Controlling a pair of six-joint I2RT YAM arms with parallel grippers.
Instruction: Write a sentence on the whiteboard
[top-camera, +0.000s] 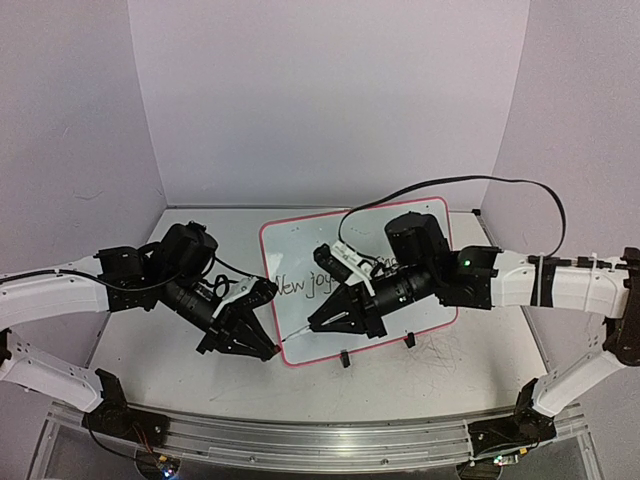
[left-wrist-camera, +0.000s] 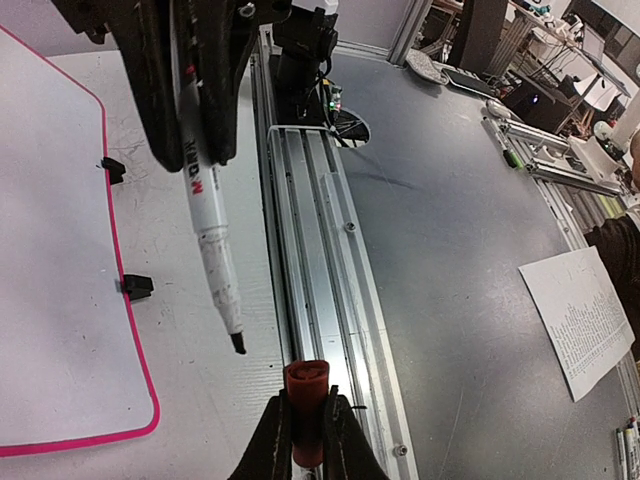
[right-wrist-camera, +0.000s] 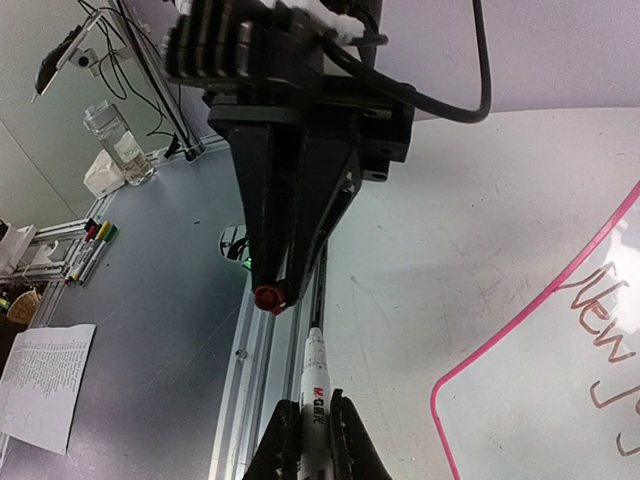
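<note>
The whiteboard (top-camera: 300, 240) with a pink-red edge lies on the table, bearing handwriting (top-camera: 305, 287) that starts "New joy"; my right arm hides part of the line. In the top view my right gripper (top-camera: 312, 325) is over the board's lower left, shut on a white marker (left-wrist-camera: 207, 225). The marker's dark tip is bare and points toward my left gripper (top-camera: 275, 352). That left gripper is shut on a reddish-brown cap (left-wrist-camera: 307, 375), its open end facing up in the left wrist view. A small gap separates tip and cap.
Black clips (top-camera: 345, 358) sit along the board's lower edge. A metal rail (top-camera: 320, 425) runs along the table front. Free table surface (top-camera: 170, 360) lies left of the board. A black cable (top-camera: 480, 180) arches over the right arm.
</note>
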